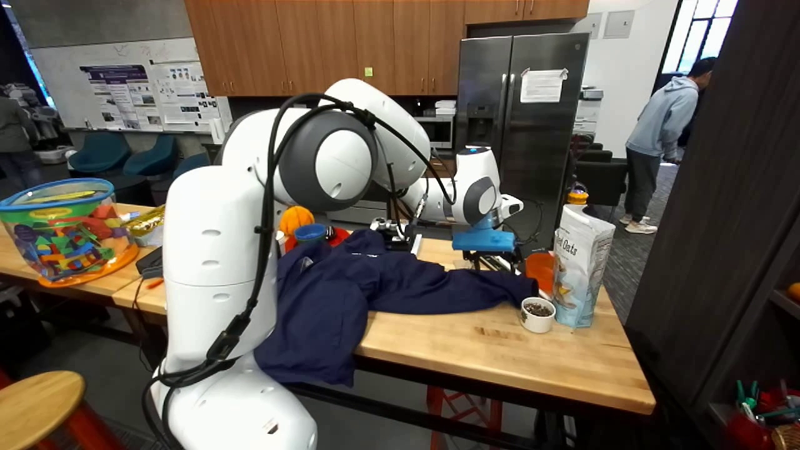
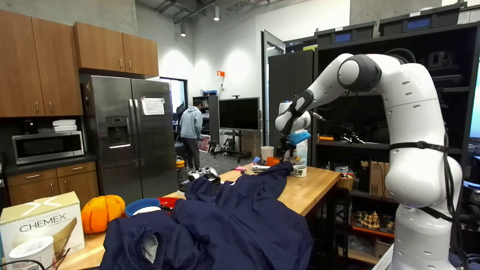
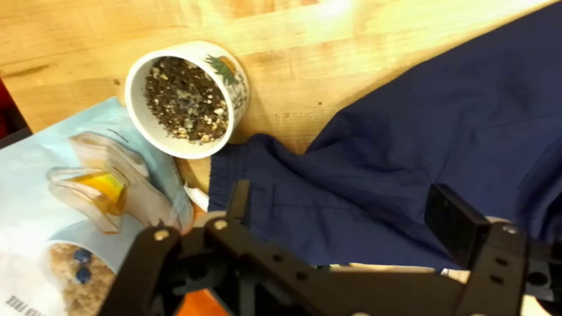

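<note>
A dark navy jacket (image 1: 322,300) is spread over the table, its body hanging past the front edge. One sleeve (image 1: 450,290) stretches right, with its cuff lying beside the small white cup of soil (image 1: 537,321). Above the cuff end of that sleeve (image 3: 337,205), my gripper is open in the wrist view, its fingers wide apart with nothing held; the cloth appears below them. In the second exterior view the jacket (image 2: 252,220) fills the near table, and the gripper is over its far end.
An oats bag (image 1: 581,266) stands upright right of the cup, near an orange container (image 1: 540,271). A pumpkin (image 2: 102,213) and a blue bowl (image 2: 142,205) sit by the jacket's body. Bare wood (image 1: 480,349) lies in front of the sleeve.
</note>
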